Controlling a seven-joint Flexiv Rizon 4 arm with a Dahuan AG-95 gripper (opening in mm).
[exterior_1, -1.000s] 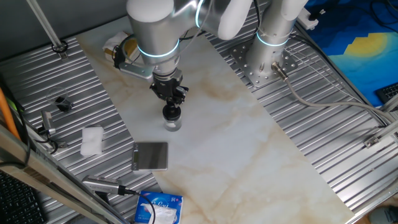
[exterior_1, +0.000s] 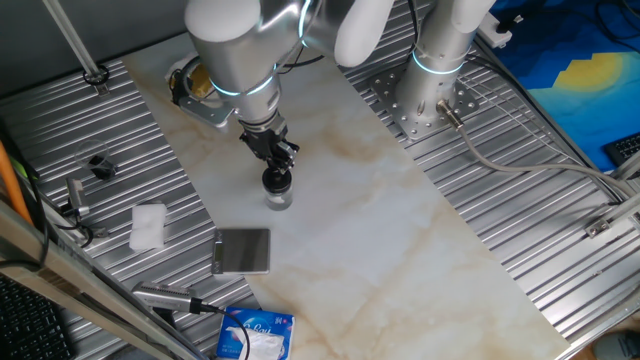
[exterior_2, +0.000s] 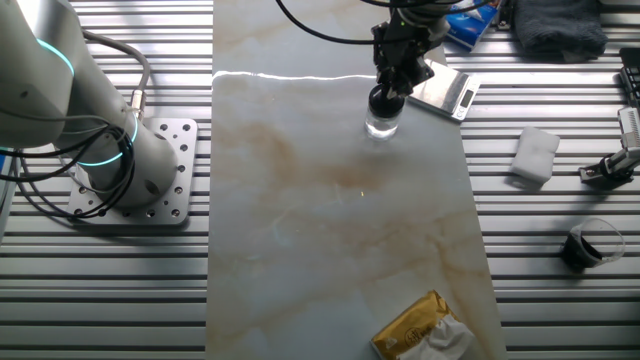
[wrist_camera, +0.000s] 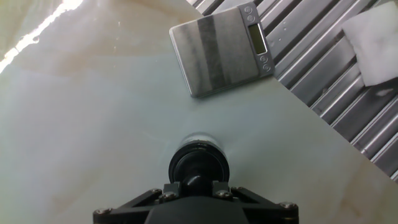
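A small clear jar (exterior_2: 382, 127) with a black lid (wrist_camera: 199, 163) stands on the marbled board, close to the scale. My gripper is right at the lid, coming in at a slant from above. In the wrist view its fingers (wrist_camera: 221, 189) stand on either side of the lid's round black knob. Whether they press on the knob or stand slightly apart from it cannot be told. A flat silver scale (wrist_camera: 217, 53) with a small display lies just beyond the jar, apart from it.
A white pad (exterior_1: 148, 227) lies on the slatted metal table, near a clear cup with dark contents (exterior_2: 592, 245). A blue tissue pack (exterior_1: 256, 333) lies past the scale, and a gold one (exterior_2: 424, 327) at the board's other end. The board's middle is clear.
The upper arm and wrist have swung to the left in exterior view 1, tilting the gripper more. Its tip stays at the lid, and the jar has not visibly moved.
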